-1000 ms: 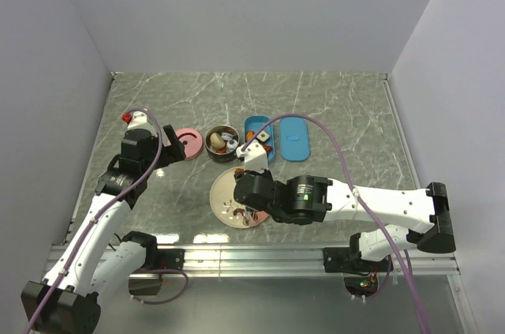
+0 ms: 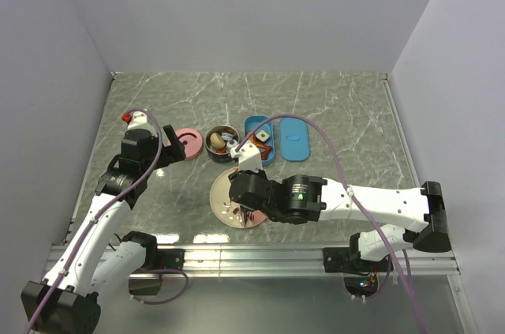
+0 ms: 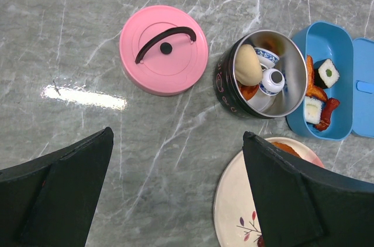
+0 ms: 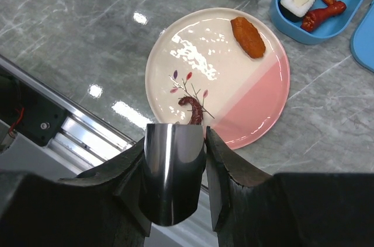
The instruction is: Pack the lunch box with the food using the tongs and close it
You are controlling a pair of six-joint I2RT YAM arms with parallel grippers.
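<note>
In the right wrist view, my right gripper is shut on a shiny metal utensil, which points down toward the plate. This cream and pink plate bears an orange-brown nugget and a curled dark-red sausage piece. The utensil covers the sausage's near end; whether they touch, I cannot tell. A blue lunch box contains sushi pieces, a sausage and orange pieces. Beside it, a metal pot holds an egg-shaped item and small white-and-blue pieces. My left gripper hangs open and empty over the table.
A pink round lid with a black handle lies left of the pot. The blue lid rests right of the lunch box. Some red object is partly hidden behind the left arm. Bare table spreads at the back and right.
My right gripper has shifted slightly left over the plate, with the metal utensil in it. The left arm and the containers have stayed put.
</note>
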